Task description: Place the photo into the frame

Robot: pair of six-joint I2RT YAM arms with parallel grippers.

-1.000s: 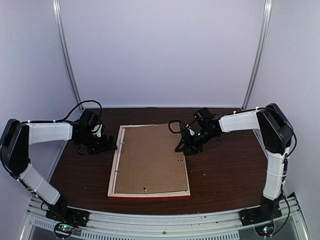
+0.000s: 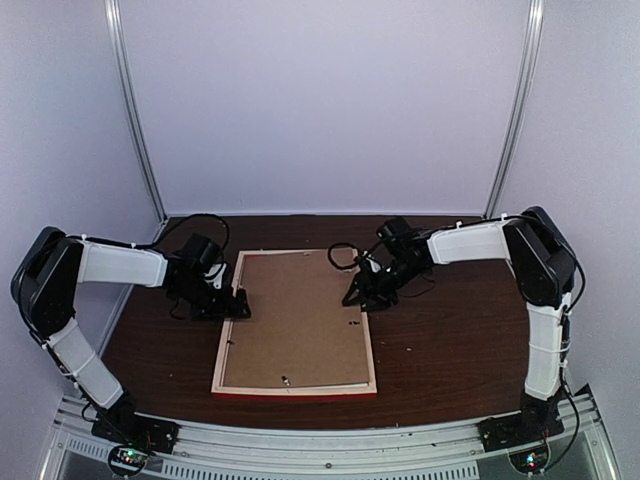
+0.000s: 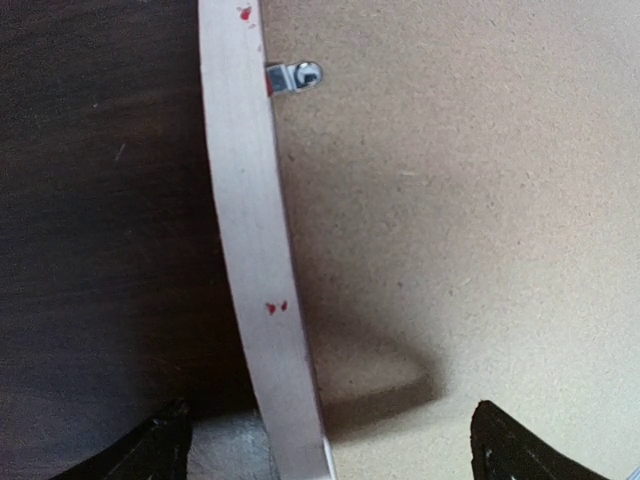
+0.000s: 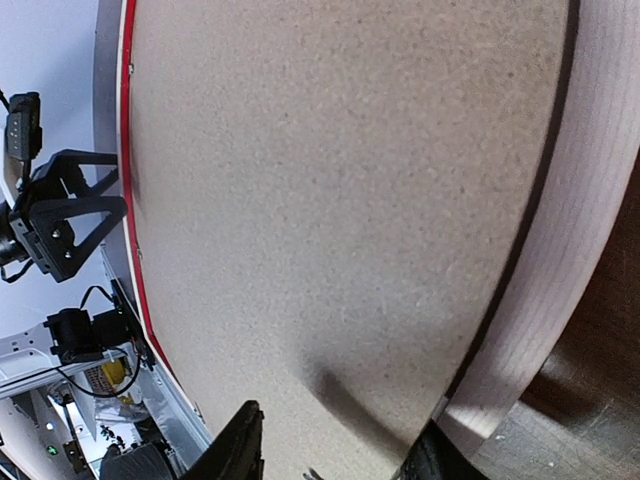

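Note:
The wooden frame (image 2: 217, 358) lies on the dark table with a brown backing board (image 2: 300, 320) inside it; no photo can be made out. A thin pale strip shows along the board's front edge. My left gripper (image 2: 240, 306) is open above the frame's left rail; in the left wrist view the rail (image 3: 250, 210) runs between its spread fingers. At the right rail is my right gripper (image 2: 358, 298). In its wrist view the fingers (image 4: 240, 445) stand apart over the board near the rail (image 4: 560, 240), and I see nothing held.
A small metal clip (image 3: 294, 77) sits on the left rail's inner side, turned over the board. Another clip (image 2: 286, 381) shows near the front rail. The dark table (image 2: 460, 340) is bare to the right of the frame.
My left gripper has moved right and slightly toward the front, over the left rail. The right gripper has shifted a little left. The frame and board have slid slightly left.

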